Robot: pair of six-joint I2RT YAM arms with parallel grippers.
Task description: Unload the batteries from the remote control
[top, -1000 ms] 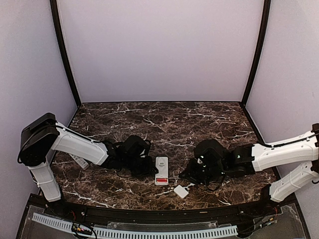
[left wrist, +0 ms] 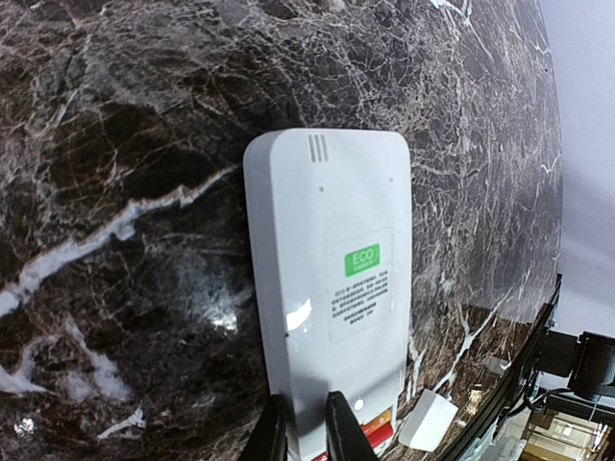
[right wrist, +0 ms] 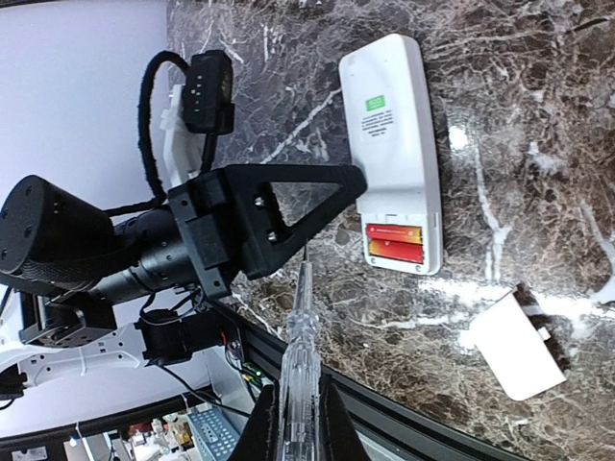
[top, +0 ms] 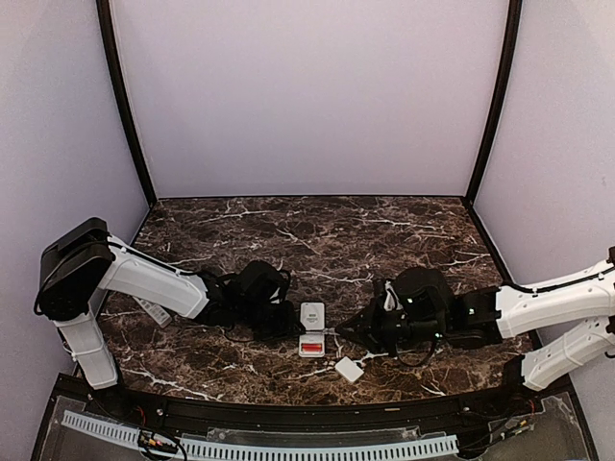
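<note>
The white remote (top: 311,314) lies back up on the marble table, its battery bay open with red-orange batteries (right wrist: 394,244) inside. My left gripper is shut on the remote's lower body, just above the bay. My right gripper is shut on a slim clear-handled screwdriver (right wrist: 300,351); its thin tip points toward the remote, beside the left gripper's black fingers in the right wrist view. The detached battery cover (right wrist: 512,346) lies on the table below and right of the remote.
Another light remote-like object (top: 154,310) lies at the far left, partly behind the left arm. Walls surround the table (top: 317,230) at the back and sides; its rear half is clear.
My right gripper's fingertips and screwdriver have moved slightly up and left in the top view, the tip now higher along the remote. The left gripper and remote look unchanged.
</note>
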